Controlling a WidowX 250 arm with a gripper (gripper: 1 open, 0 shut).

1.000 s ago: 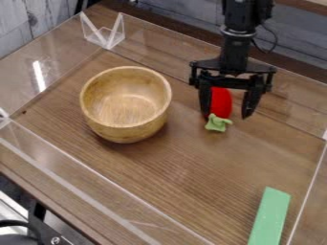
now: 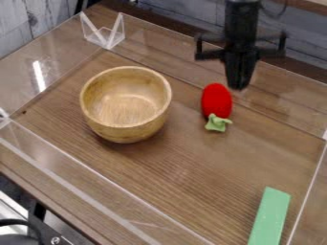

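My gripper [image 2: 234,55] hangs at the top centre-right, raised above and behind a red oblong object [image 2: 216,100] with a green leafy end [image 2: 217,123], which lies on the wooden table. The gripper's fingers are blurred; I cannot tell how far apart they stand.
A wooden bowl [image 2: 125,101] sits left of the red object. A clear wire or plastic item [image 2: 105,31] is at the back left. A green bar [image 2: 270,216] lies at the front right. The table's middle front is clear.
My gripper has risen up and back, away from the red object, which is now uncovered and lies about where it was.
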